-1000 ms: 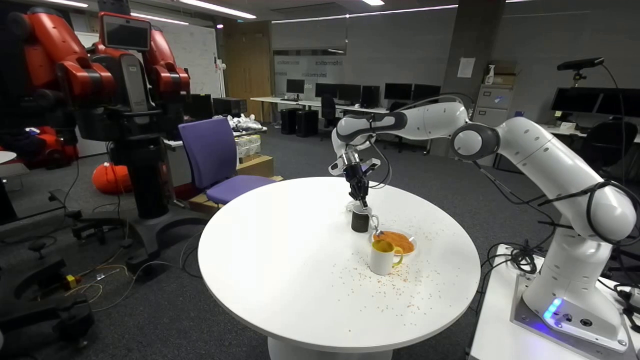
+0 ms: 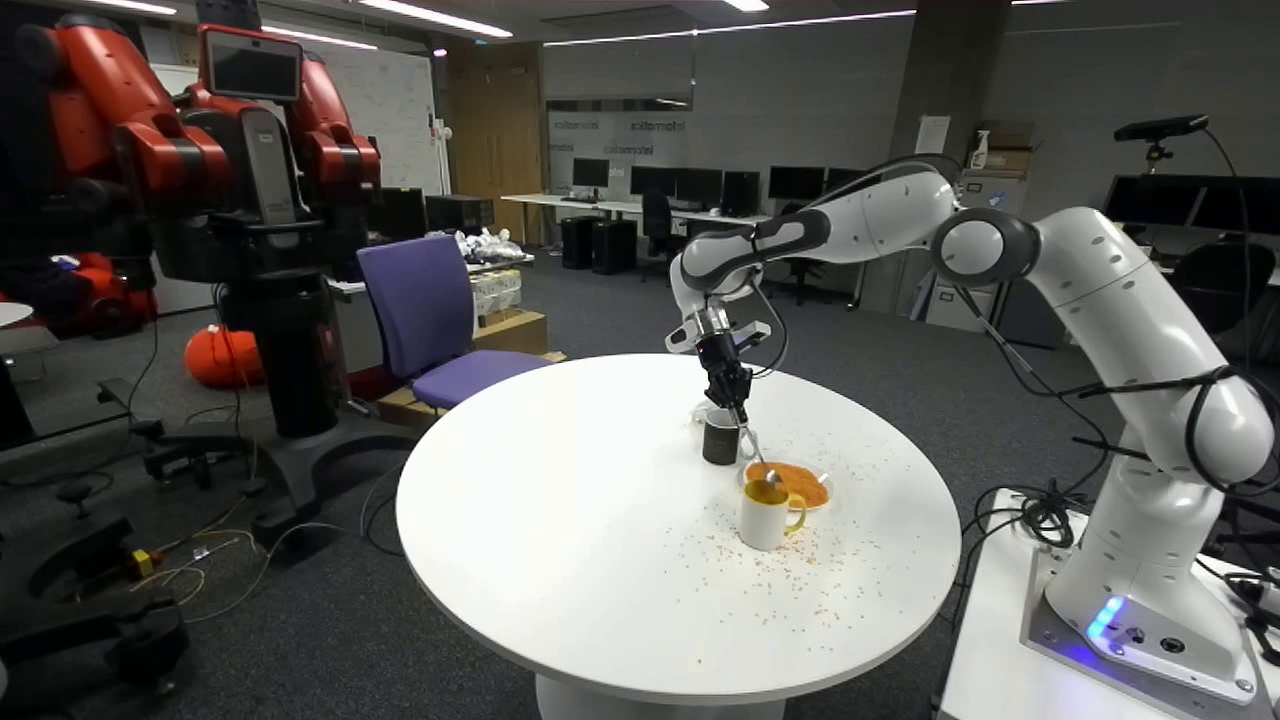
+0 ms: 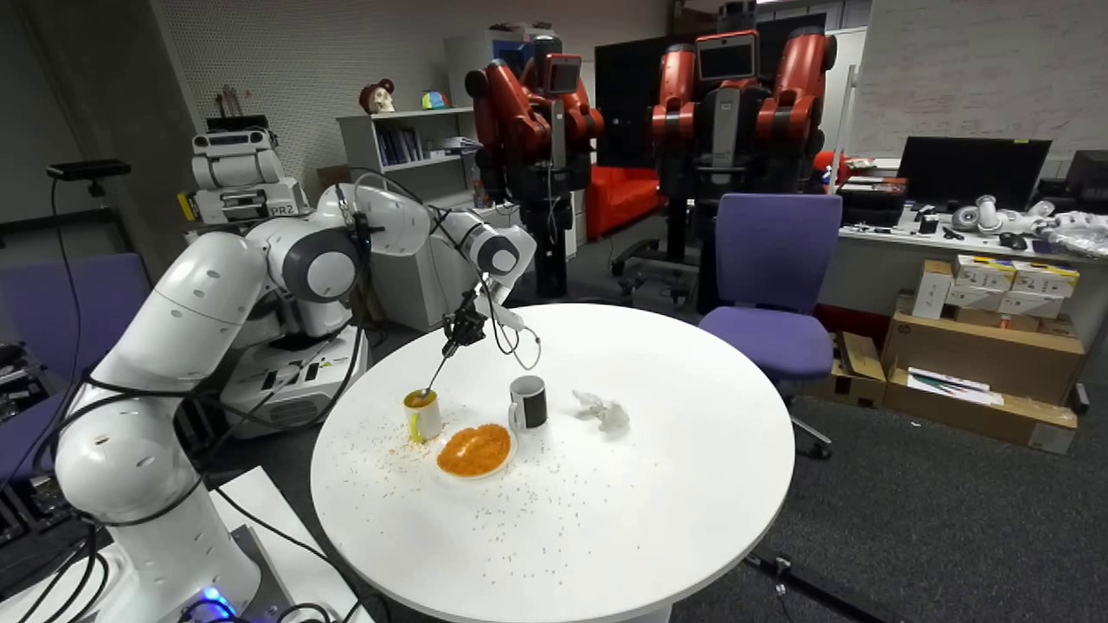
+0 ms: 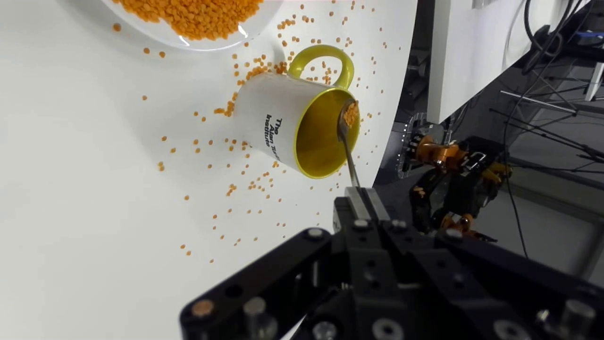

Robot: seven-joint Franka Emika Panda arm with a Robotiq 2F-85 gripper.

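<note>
My gripper is shut on the thin handle of a metal spoon (image 4: 351,161). The spoon's bowl carries a few orange lentils and sits at the mouth of a white mug (image 4: 269,107) with a yellow inside and handle. How deep the bowl reaches into this mug is hard to tell. The mug stands upright in exterior view 1. Beside it is a white plate (image 4: 170,35) heaped with orange lentils (image 4: 198,14). In exterior view 2 the gripper (image 3: 451,351) is up and behind the mug, the spoon slanting down from it.
A black-and-white mug (image 3: 532,403) stands close to the plate, with crumpled clear plastic (image 3: 604,414) beyond it. Loose lentils are scattered around the yellow mug and plate. Much of the round white table (image 2: 564,504) is bare. A purple chair (image 2: 480,372) stands at its edge.
My gripper has shifted slightly right and up in exterior view 1. The spoon's bowl has gone from beside the plate's edge to the yellow mug's mouth. Mugs and plate have stayed put.
</note>
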